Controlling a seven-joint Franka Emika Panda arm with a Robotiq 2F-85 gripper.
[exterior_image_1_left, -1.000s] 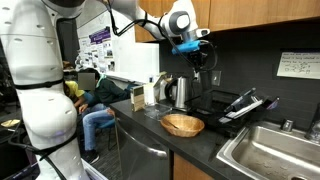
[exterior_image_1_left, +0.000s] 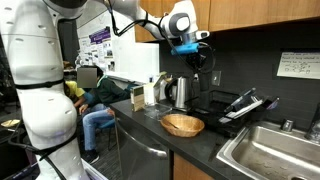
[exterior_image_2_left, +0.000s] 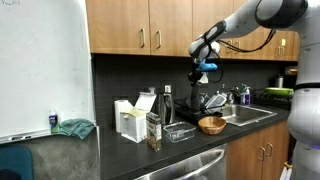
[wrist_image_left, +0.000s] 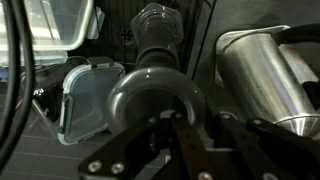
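Over the back of the counter, in front of the dark wall, my gripper (exterior_image_1_left: 203, 45) is raised high and points down. A round, glossy, see-through thing (wrist_image_left: 150, 97) fills the middle of the wrist view, with my gripper shut on it. A narrower part runs from it toward the top of that view; what exactly it is, I cannot tell. The gripper's black fingers are hard to make out against the dark background. From the other side, the gripper (exterior_image_2_left: 198, 77) appears above the dish rack (exterior_image_2_left: 217, 101) area, well clear of the counter.
A brown bowl (exterior_image_1_left: 183, 125) sits at the counter's front. Behind it stand a metal kettle (exterior_image_1_left: 181, 92) and a dish rack (exterior_image_1_left: 238, 110). The sink (exterior_image_1_left: 270, 150) lies to the right. Wooden cupboards (exterior_image_2_left: 130, 28) hang close above the arm. A clear container (wrist_image_left: 90, 100) shows below the held thing.
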